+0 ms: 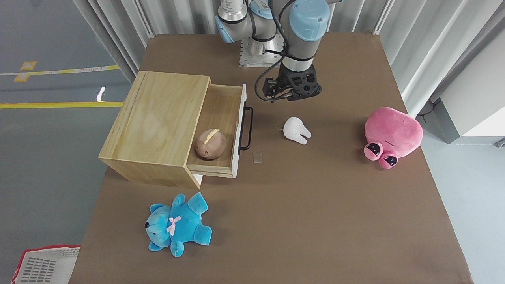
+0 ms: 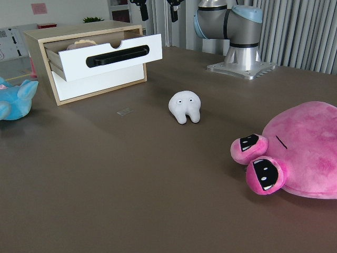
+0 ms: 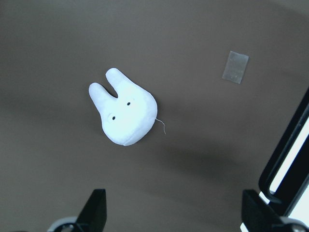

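My gripper (image 1: 292, 90) hangs at the back right of the wooden drawer box (image 1: 151, 118), its fingers wide apart and empty. In the wrist view a small white plush (image 3: 126, 113) (image 1: 296, 130) lies below and ahead of it. The drawer (image 1: 217, 109) stands open, with a black handle (image 2: 118, 55) and a brown round toy (image 1: 210, 144) inside. A pink plush (image 1: 393, 132) lies at the right of the table, and a blue bear (image 1: 182, 225) lies in front of the box.
A small clear patch (image 1: 257, 157) lies on the table (image 1: 322, 217) beside the drawer. The front middle of the table is clear. A red-rimmed basket (image 1: 45, 265) stands off the table at front left.
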